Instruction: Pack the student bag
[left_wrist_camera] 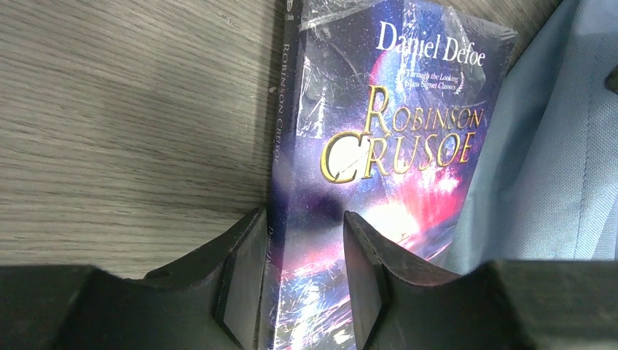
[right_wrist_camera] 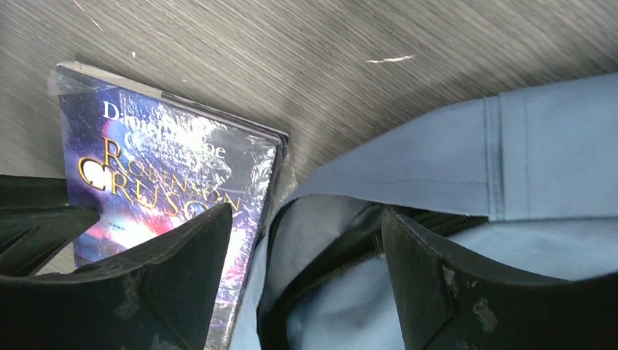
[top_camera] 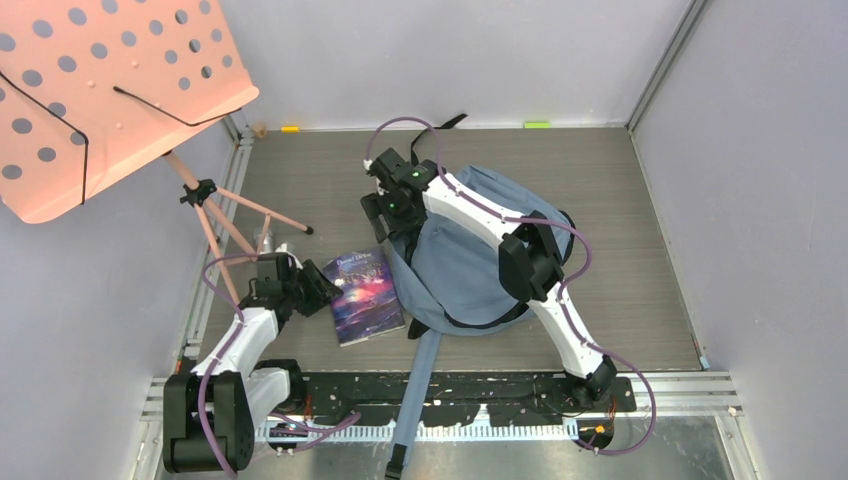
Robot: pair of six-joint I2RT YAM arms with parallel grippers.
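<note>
The purple Robinson Crusoe book [top_camera: 364, 300] lies flat on the wooden floor, left of and against the blue bag [top_camera: 460, 268]. My left gripper is low at the book's spine, part open, one fingertip beside the spine and the other over the cover. My right gripper stands open above the bag's left rim, right of the book; the bag's dark zipped opening shows between and beyond its fingers. Whether either gripper touches anything is unclear.
A pink perforated stand [top_camera: 120, 100] with tripod legs occupies the upper left. A long bag strap [top_camera: 418, 380] runs down over the front edge. The floor right of the bag [top_camera: 630, 290] is clear.
</note>
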